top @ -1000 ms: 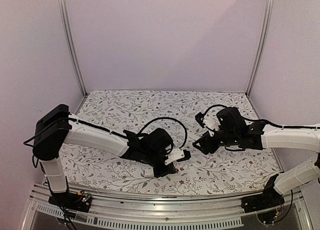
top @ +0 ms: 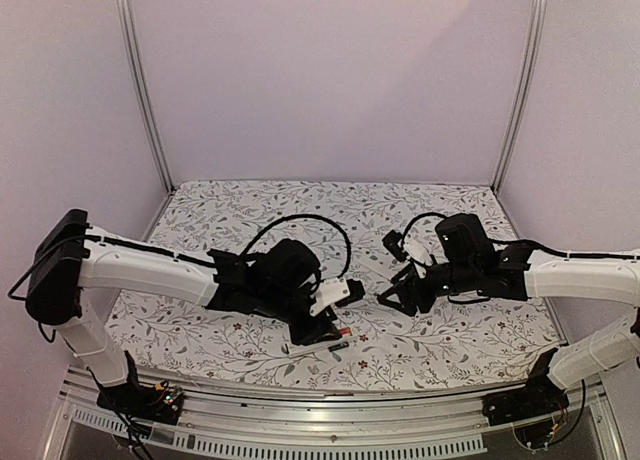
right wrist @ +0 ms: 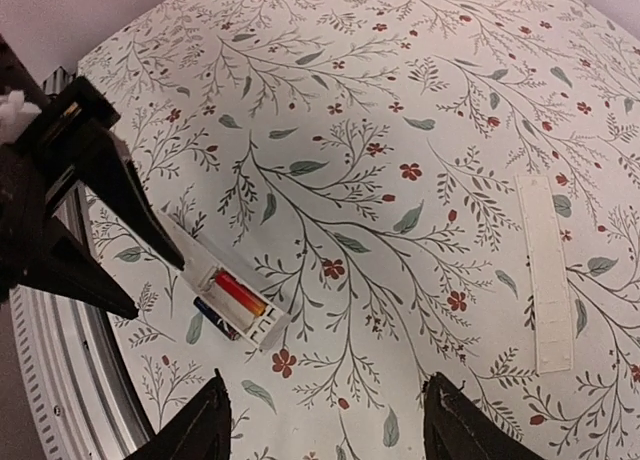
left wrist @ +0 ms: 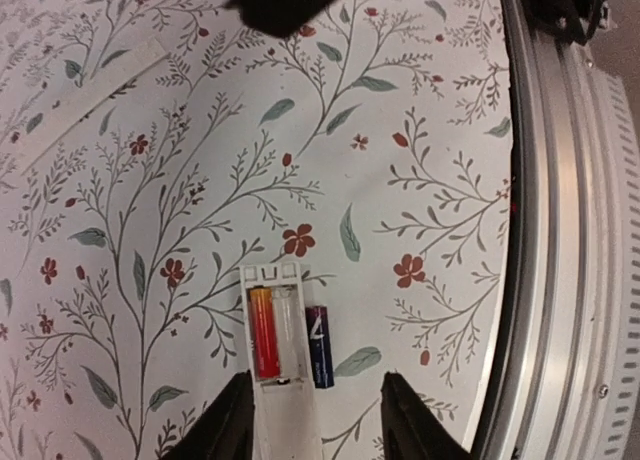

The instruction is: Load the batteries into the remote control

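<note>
The white remote control [left wrist: 286,420] lies on the flowered tabletop, its battery compartment facing up. One slot holds a red-orange battery [left wrist: 264,335]; the slot beside it [left wrist: 289,342] looks empty. A dark battery [left wrist: 320,350] rests on the table along the remote's side, on the empty slot's side. My left gripper is open above the remote, nothing between its fingers. In the right wrist view, the left fingers [right wrist: 160,230] appear over the remote's body. Well to the right, my right gripper [top: 394,298] hangs open and empty, its two fingers apart in its own view.
A long white strip, perhaps the cover [right wrist: 547,280], lies flat on the table away from the remote. Metal rail edging [left wrist: 550,280] runs along the near table edge. Most of the tabletop is bare.
My left gripper has moved left and up from the remote's right end, uncovering the red-orange battery and the dark one. The right gripper has shifted slightly left and toward the front.
</note>
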